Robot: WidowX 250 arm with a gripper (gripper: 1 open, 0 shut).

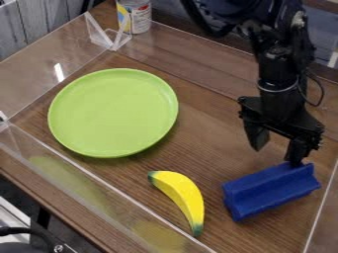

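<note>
My black gripper [280,142] hangs at the right, open, its fingers low over the table just behind a blue block [270,194]. One fingertip is at or very near the block's back right edge; whether it touches is unclear. A yellow banana [180,198] lies left of the block. A large green plate [111,113] lies on the left.
A can [134,14] stands at the top edge near a clear plastic piece. Clear barriers run along the left side. The table's middle [211,109] is bare.
</note>
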